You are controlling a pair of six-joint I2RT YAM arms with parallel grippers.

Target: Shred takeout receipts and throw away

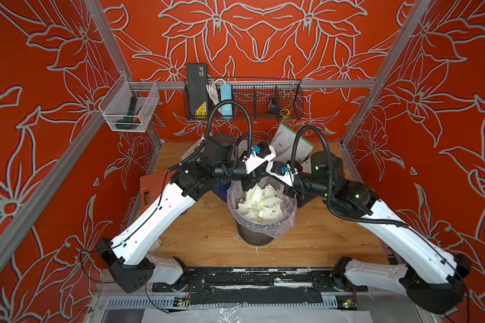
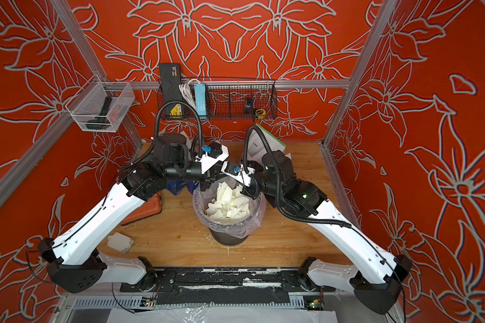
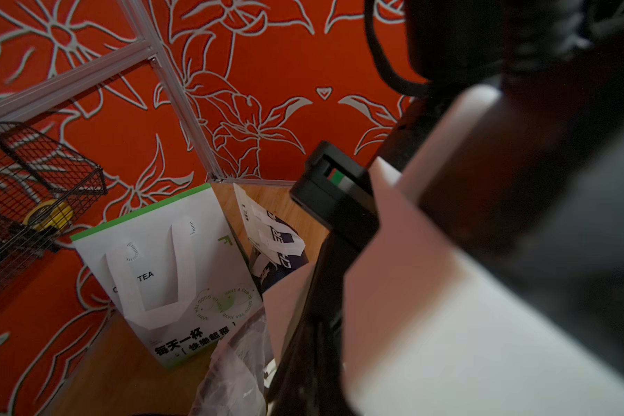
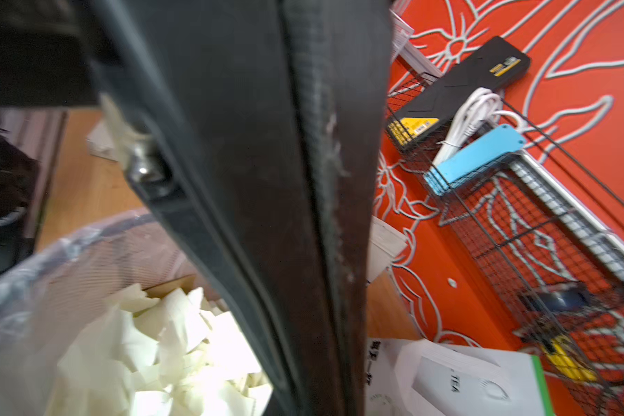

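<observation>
Cream-coloured torn paper pieces [image 1: 261, 206] [image 4: 163, 353] are heaped inside a dark bin [image 1: 253, 234] lined with a clear plastic bag [image 1: 283, 223]. My left gripper [image 1: 259, 174] and right gripper [image 1: 276, 171] are close together above the bin's back rim, their front ends overlapping in the top left view. Both appear shut. Dark and white parts fill much of each wrist view, so the fingertips are hard to make out. No paper shows between the fingers of either one.
A white tea bag [image 3: 166, 277] with green edges stands behind the bin. Another paper bag [image 3: 274, 239] is beside it. The wire basket [image 1: 253, 99] hangs on the back wall. Clear table [image 1: 328, 237] lies right of the bin.
</observation>
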